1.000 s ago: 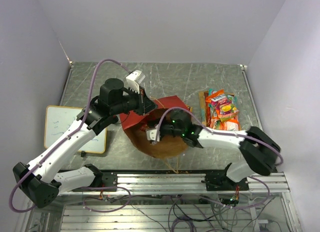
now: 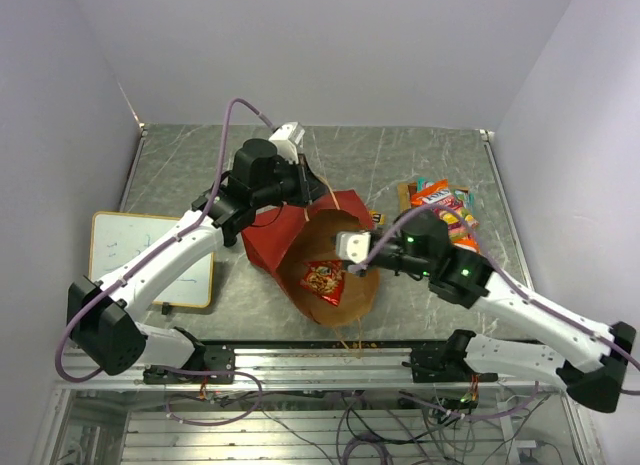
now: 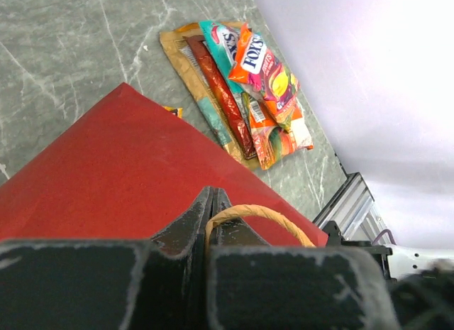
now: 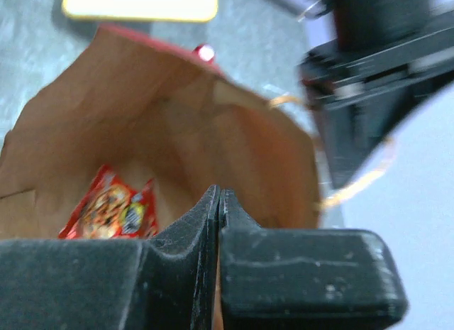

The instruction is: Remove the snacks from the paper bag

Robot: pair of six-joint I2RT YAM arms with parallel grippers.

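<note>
The red paper bag (image 2: 270,243) lies open toward the front, its brown inside showing. A red snack packet (image 2: 323,280) rests inside it, also seen low in the bag (image 4: 106,209). My left gripper (image 2: 305,185) is shut on the bag's rope handle (image 3: 262,213), above the bag. My right gripper (image 2: 355,250) is shut at the bag's opening, with nothing visible between its fingertips. A pile of removed snacks (image 3: 255,96) lies to the right of the bag on the counter; a small yellow packet (image 2: 377,217) peeks out behind the bag.
A whiteboard (image 2: 110,245) lies at the left. White walls surround the grey counter (image 2: 390,155) at back and sides. The front metal rail (image 2: 300,360) runs below the bag.
My right gripper has moved up and back out from inside the bag, exposing the red packet. My left gripper has moved slightly right and up with the handle.
</note>
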